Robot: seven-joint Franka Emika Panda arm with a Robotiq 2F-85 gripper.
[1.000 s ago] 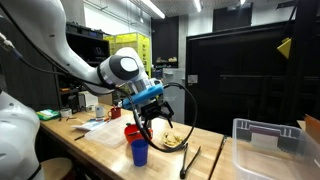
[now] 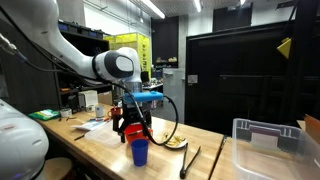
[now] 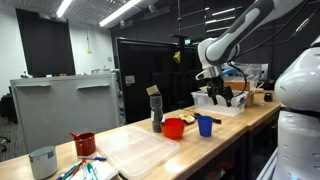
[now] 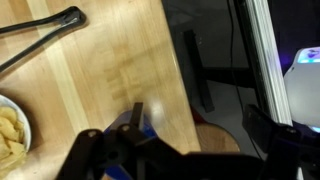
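Observation:
A blue cup (image 2: 139,153) stands upright near the table edge in exterior view 1, just in front of a red bowl (image 2: 129,136). My gripper points down with its fingers spread wide and nothing between them. In the wrist view the blue cup (image 4: 148,130) lies under the left finger, which hides much of it; the gap itself is over the table edge and the floor. Exterior view 2 shows the blue cup (image 3: 205,126) beside the red bowl (image 3: 174,128), with the gripper (image 3: 228,101) above and to the right of the cup.
Black tongs (image 4: 42,41) and a bowl of chips (image 4: 12,130) lie on the table. A clear bin (image 2: 268,148) stands at the right in exterior view 1. A red pot (image 3: 86,145) and a grey pot (image 3: 43,161) are at the far left in exterior view 2.
The cup and bowl have stayed put.

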